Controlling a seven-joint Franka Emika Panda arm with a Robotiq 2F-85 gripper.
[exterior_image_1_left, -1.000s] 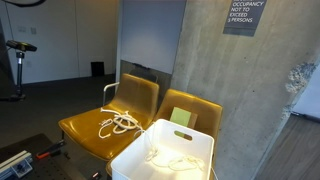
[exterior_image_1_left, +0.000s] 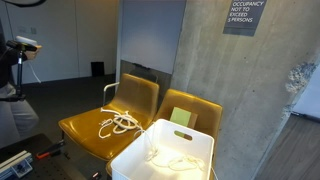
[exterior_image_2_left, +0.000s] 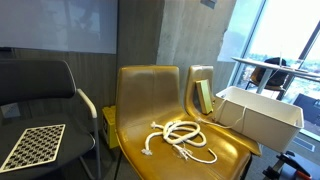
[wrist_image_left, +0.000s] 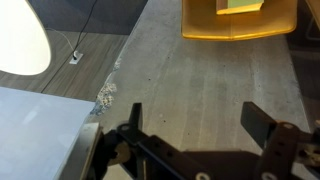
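Observation:
My gripper stands open in the wrist view, its dark fingers (wrist_image_left: 257, 122) far apart with only bare grey wall and no object between them. A white rope (exterior_image_2_left: 180, 136) lies loosely coiled on the seat of a tan chair (exterior_image_2_left: 140, 95). To its right, on the adjoining chair, is a white bin (exterior_image_1_left: 150, 150). Some white cord (exterior_image_1_left: 180, 162) is inside the bin. Behind the bin, a yellow-green block (exterior_image_1_left: 182, 117) leans on the chair's backrest. No gripper can be made out clearly in either exterior view.
A black chair (exterior_image_2_left: 40, 100) with a checkered board (exterior_image_2_left: 33, 146) on its seat stands to the left. The concrete wall (exterior_image_1_left: 235, 80) rises close behind the tan chairs. At the left edge, a person (exterior_image_1_left: 15, 120) in light clothes is partly visible.
A person in light clothes has come into view at the left edge, by the dark stand. The chairs, rope, bin and block look unmoved.

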